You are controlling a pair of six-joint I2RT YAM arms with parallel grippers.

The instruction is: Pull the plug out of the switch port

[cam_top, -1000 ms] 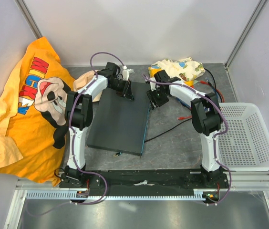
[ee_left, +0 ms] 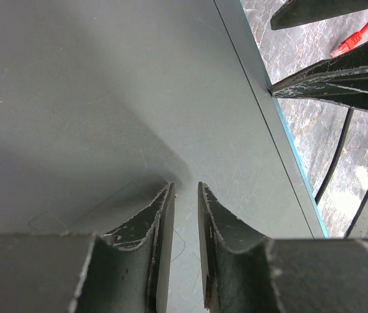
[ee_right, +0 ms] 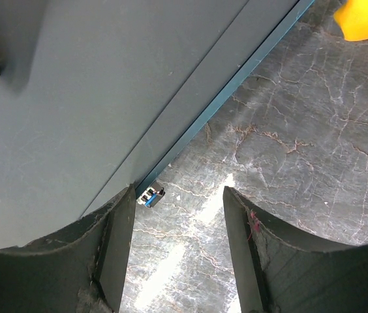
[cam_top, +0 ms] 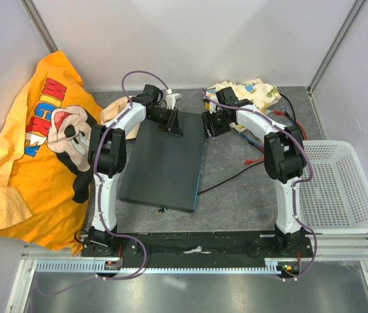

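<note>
The dark switch [cam_top: 160, 169] lies flat in the middle. My left gripper is over its top face near the far end, fingers part open with a narrow gap and nothing seen between. My right gripper stands open at the switch's right edge. In the right wrist view, a small plug or port piece [ee_right: 151, 195] with a blue stripe sticks out from that edge, between the fingers but not touched. Its exact type is hard to tell.
An orange cloth [cam_top: 47, 150] covers the left. A white basket [cam_top: 337, 189] stands at right. Patterned cloth [cam_top: 262, 94] and several cables with red connectors [cam_top: 252, 162] lie at back right. A black cable lies across the grey floor right of the switch's front part.
My right gripper has moved slightly toward the back along the switch's right edge. The left arm is nearly still.
</note>
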